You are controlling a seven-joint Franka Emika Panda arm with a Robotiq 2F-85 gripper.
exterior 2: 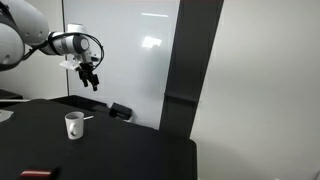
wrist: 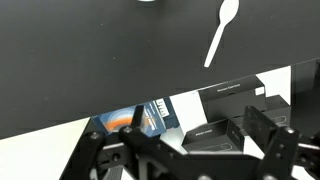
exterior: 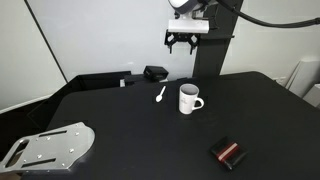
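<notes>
My gripper (exterior: 181, 47) hangs high above the far edge of the black table, open and with nothing between its fingers. In the wrist view the gripper looks down past the table's edge, its two dark fingers spread wide. A white mug (exterior: 189, 98) stands upright on the table, handle toward the right in exterior view 1. Beside it, nearer the far edge, lies a small white spoon (exterior: 160, 94). The spoon (wrist: 223, 30) shows whole in the wrist view, while only a sliver of the mug (wrist: 147, 1) appears at the top.
A black eraser-like block with a reddish stripe (exterior: 229, 152) lies at the front right. A grey metal plate (exterior: 52, 148) lies at the left. Beyond the table's far edge are black boxes (wrist: 230, 98) and a blue box (wrist: 152, 115). The table's middle is mostly clear.
</notes>
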